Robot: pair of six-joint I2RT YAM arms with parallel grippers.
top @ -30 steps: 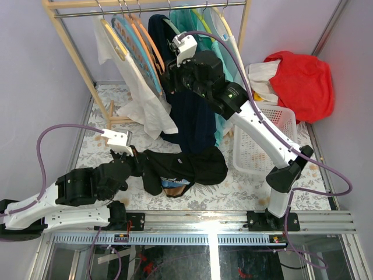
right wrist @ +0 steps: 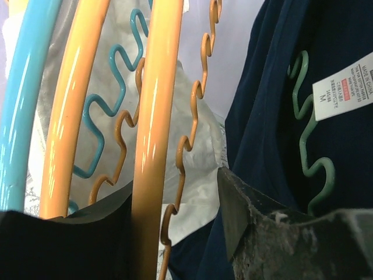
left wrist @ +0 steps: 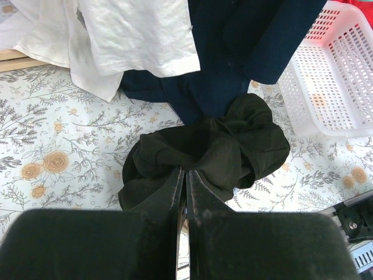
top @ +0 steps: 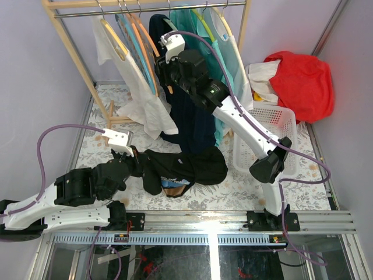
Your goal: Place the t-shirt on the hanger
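Note:
A black garment [top: 205, 169], likely the t-shirt, lies crumpled on the patterned surface, its shape hard to make out. At its left end my left gripper is shut, tips over the black cloth; no cloth shows between them. Up at the rack, my right gripper reaches among the hangers. One orange hanger [right wrist: 152, 116] passes between its fingers, close against the left one, while a gap shows towards the right one. Whether the hanger is gripped, I cannot tell. A second orange hanger [right wrist: 76, 105] and a blue hanger [right wrist: 26, 105] run alongside, outside the fingers.
White [top: 131, 73], navy [top: 195, 125] and teal [top: 186, 22] clothes hang from the rack's metal rail [top: 148, 10]. A white basket [top: 240, 157] stands at the right, with a red cloth [top: 303, 87] behind it. Left of the black garment, the surface is bare.
My right gripper has shifted a little left among the hangers. An orange hanger's lower end has shifted slightly. The left arm and the black garment stay put.

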